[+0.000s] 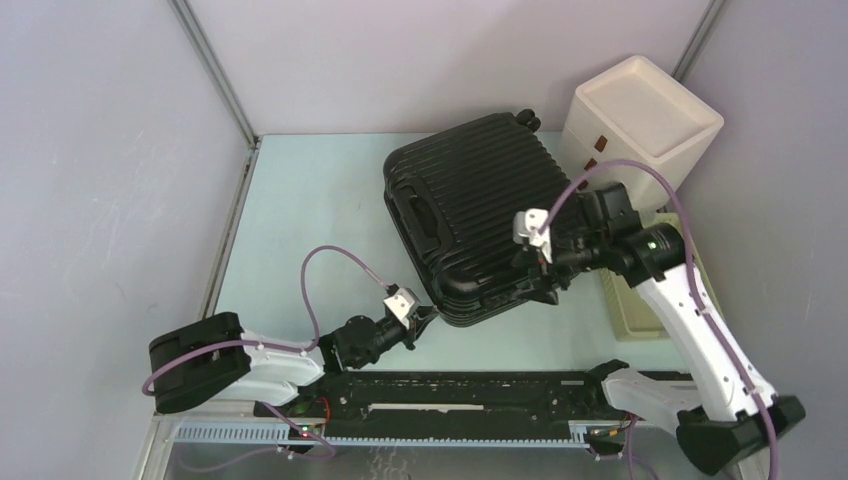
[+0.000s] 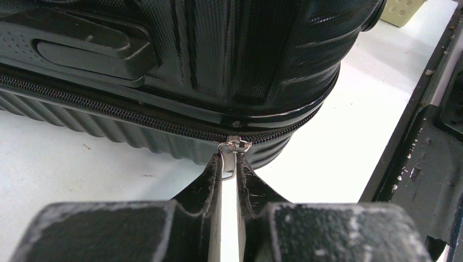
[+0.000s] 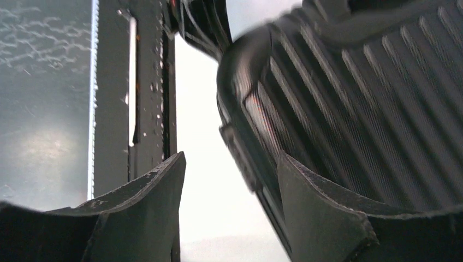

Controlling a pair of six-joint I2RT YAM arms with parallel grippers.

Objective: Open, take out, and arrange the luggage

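Note:
A black ribbed suitcase point(image 1: 480, 190) lies closed and slantwise on the pale table. In the left wrist view its zipper point(image 2: 109, 111) runs along the side, below a black handle point(image 2: 87, 49). At the suitcase's near corner, my left gripper is shut on the metal zipper pull point(image 2: 230, 158). My right gripper point(image 1: 540, 283) hangs by the suitcase's near right part in the top view. From the right wrist view, which is blurred, my right gripper has its fingers parted with nothing held, the suitcase corner lying beyond them.
A white drawer unit point(image 1: 650, 100) stands at the back right, close to the suitcase. A yellowish basket point(image 1: 630, 312) sits partly under the right arm. The table's left side is bare.

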